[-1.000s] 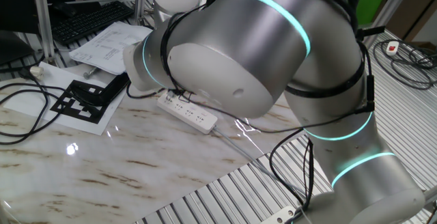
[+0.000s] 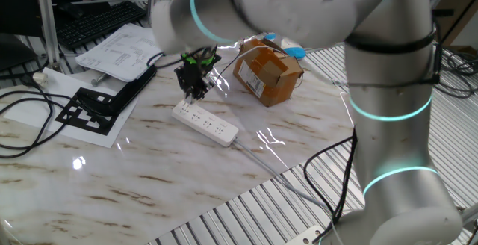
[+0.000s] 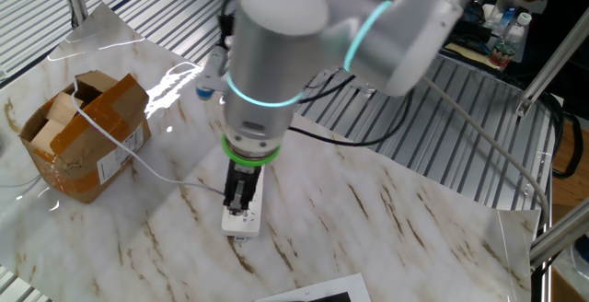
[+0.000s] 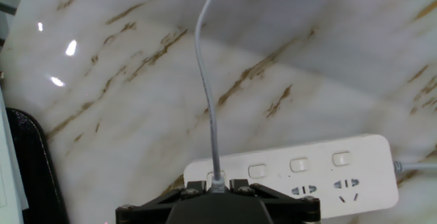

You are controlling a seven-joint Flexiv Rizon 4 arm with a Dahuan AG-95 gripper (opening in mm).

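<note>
A white power strip (image 2: 205, 124) lies on the marble-patterned table. Over its end farthest from the strip's own cord is my gripper (image 2: 191, 97), pointing down. In the wrist view the gripper has its fingertips close together on both sides of a small pale plug (image 4: 218, 182), and appears shut on it. From that plug a thin grey cable (image 4: 205, 74) runs up the picture; exterior view 2 shows the cable (image 3: 152, 170) leading to the cardboard box. The plug's prongs are hidden, so how far it sits in the socket cannot be told.
An open cardboard box (image 2: 269, 73) stands near the arm. Papers (image 2: 119, 51), a black object (image 2: 119, 99) and a printed marker sheet (image 2: 82, 129) lie across the table, with loose black cable (image 2: 52, 107) over the sheet. The table's front is clear.
The upper arm and wrist have swung up and away, uncovering the gripper and box in exterior view 1. The gripper end stays over the same end of the strip, which has not moved.
</note>
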